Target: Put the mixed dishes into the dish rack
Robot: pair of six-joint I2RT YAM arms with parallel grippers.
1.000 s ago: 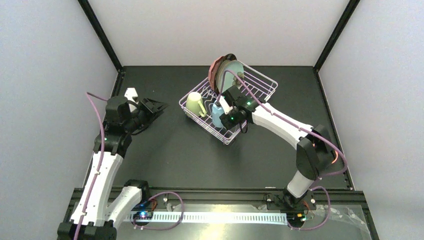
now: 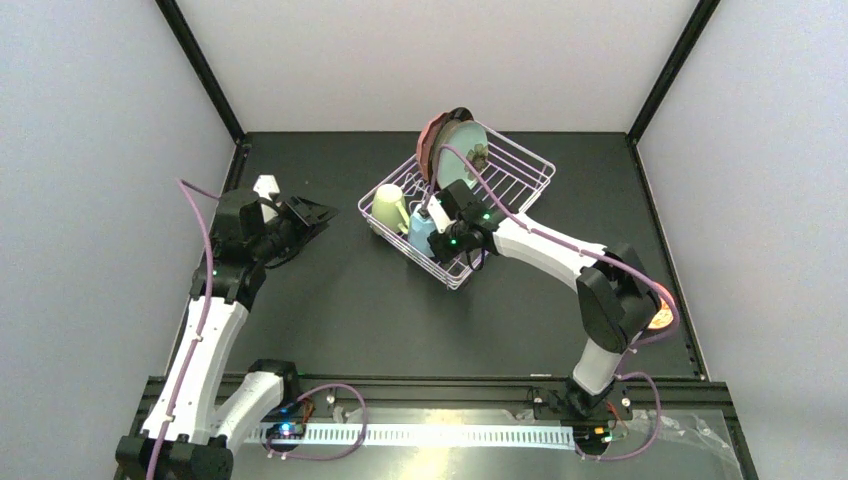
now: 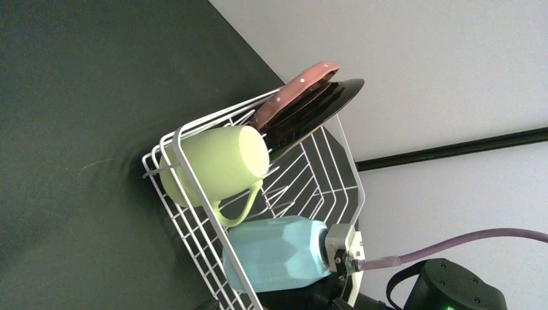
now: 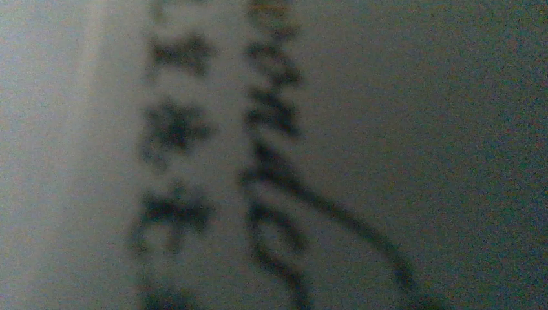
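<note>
The blue mug (image 3: 278, 253) is over the near corner of the white wire dish rack (image 2: 417, 262), with my right gripper (image 2: 440, 238) around it; its fingers are hidden. Blurred dark writing on a pale surface fills the right wrist view. A light green mug (image 3: 216, 165) lies in the rack beside the blue one, its handle toward it. Further back, a pink plate (image 3: 294, 93), a dark plate (image 3: 316, 110) and a pale green plate (image 2: 458, 150) stand on edge. My left gripper (image 2: 330, 214) is off to the rack's left; whether it is open or shut is unclear.
An orange patterned dish (image 2: 663, 308) shows partly behind the right arm near the right wall. The rack's right section is bare wire. Dark table (image 2: 380, 320) lies clear in front of the rack and between it and the left arm.
My right gripper and the blue mug have moved slightly left together, closer to the rack's near-left rim and the green mug. In the top view, the left arm has barely shifted.
</note>
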